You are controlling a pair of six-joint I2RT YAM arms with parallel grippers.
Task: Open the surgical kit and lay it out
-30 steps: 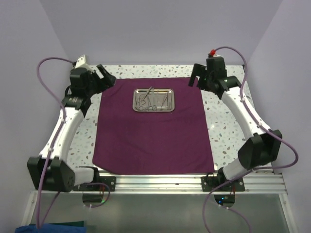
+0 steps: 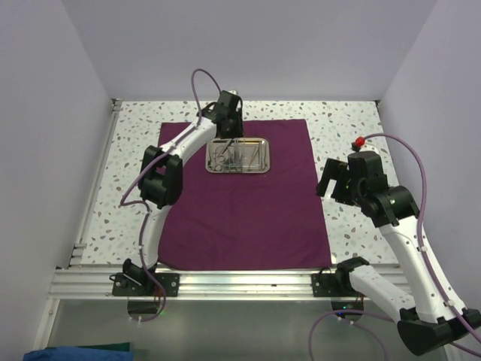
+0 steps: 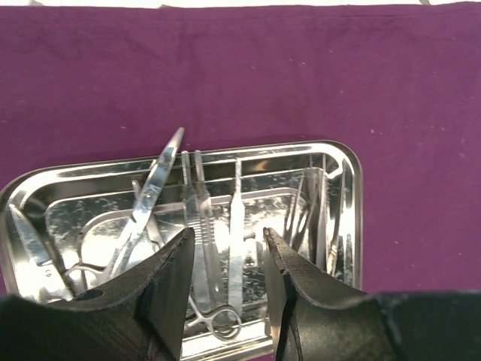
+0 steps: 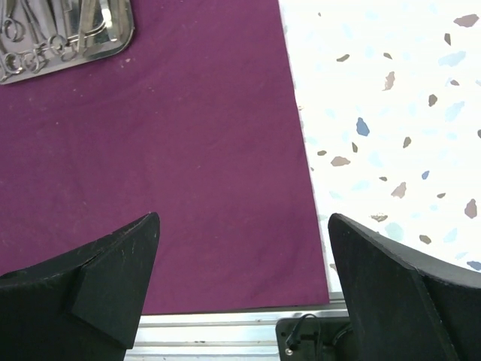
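Observation:
A steel tray (image 2: pixel 260 168) on the purple cloth holds several instruments: scissors (image 3: pixel 225 322), tweezers (image 3: pixel 210 256), a scalpel handle (image 3: pixel 236 226) and a long blade (image 3: pixel 152 192) resting across the rim. My left gripper is above the tray, open over the slim instruments, with none visibly held. My right gripper stands open and empty at the right, over the cloth's right side, the tray at the upper left of its view.
The purple cloth (image 2: pixel 240 226) has a large clear area in front of the tray. Speckled table (image 2: pixel 353 233) shows around it, with a metal rail (image 2: pixel 240 278) along the front edge.
My left gripper has moved right from the far left to over the tray. The right arm has moved toward the front and right, away from the back.

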